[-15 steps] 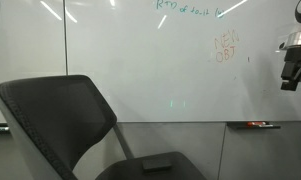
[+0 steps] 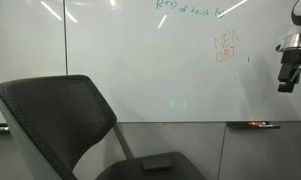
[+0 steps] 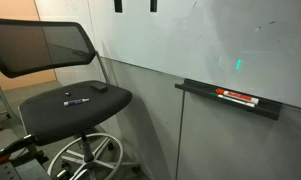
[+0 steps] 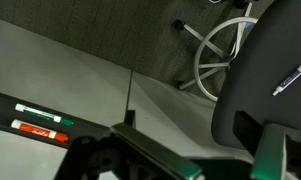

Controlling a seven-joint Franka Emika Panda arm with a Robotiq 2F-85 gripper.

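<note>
My gripper hangs at the top edge of exterior view 2, its two dark fingertips well apart with only whiteboard visible between them. Exterior view 1 has the gripper at the upper right, in front of the whiteboard. Looking down from the wrist, the open gripper holds nothing. A marker lies on the black chair seat. Red and white markers rest in the dark wall tray; the wrist view shows a green-and-white marker and a red-and-white marker there.
A small dark object and a dark block also sit on the seat. The mesh chair back rises at the left. The whiteboard stands behind the tray. Below, the chair's wheeled base shows beside open floor.
My gripper has shifted slightly left and down in exterior view 1. The chair and the tray have stayed put.
</note>
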